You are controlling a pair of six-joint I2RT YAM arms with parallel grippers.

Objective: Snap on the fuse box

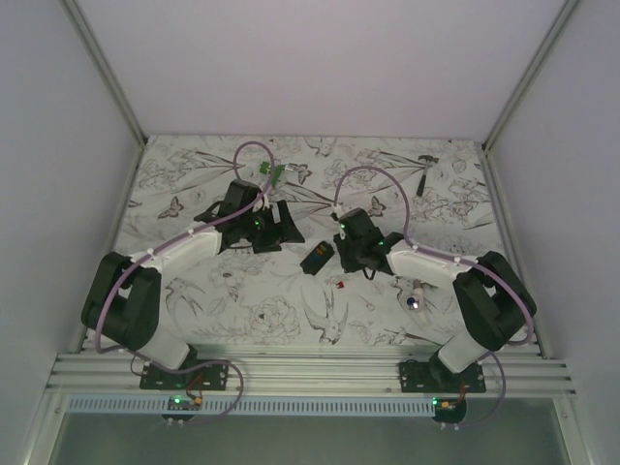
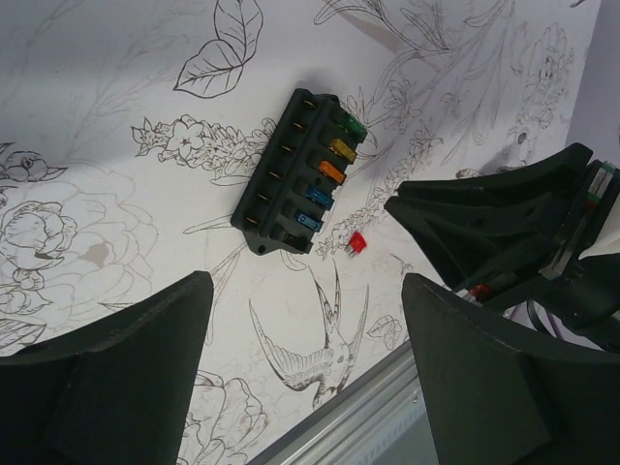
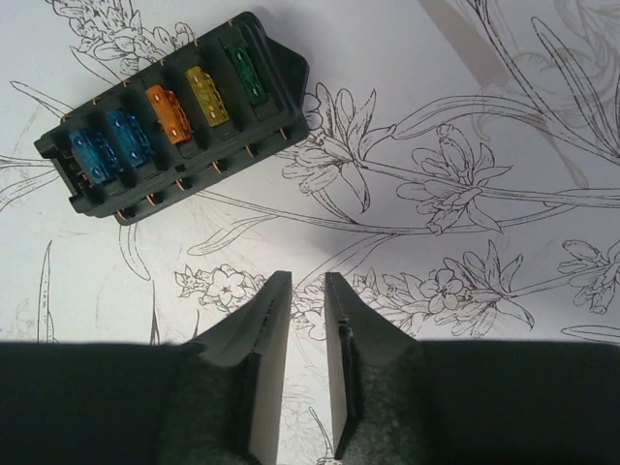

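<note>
The black fuse box (image 1: 317, 258) (image 2: 282, 174) (image 3: 203, 150) lies on the floral-printed surface between my grippers, carrying green, yellow, orange and two blue fuses. A small red piece (image 2: 356, 243) lies beside it. My left gripper (image 1: 288, 223) is left of the box, its fingers apart with nothing between them. My right gripper (image 1: 339, 239) is just right of the box, fingertips slightly apart and empty; in the left wrist view it appears as dark fingers at the right.
A green item (image 1: 271, 172) lies at the back left and a hammer (image 1: 423, 172) at the back right. A small pale object (image 1: 416, 298) lies at the front right. Much of the surface around the box is clear.
</note>
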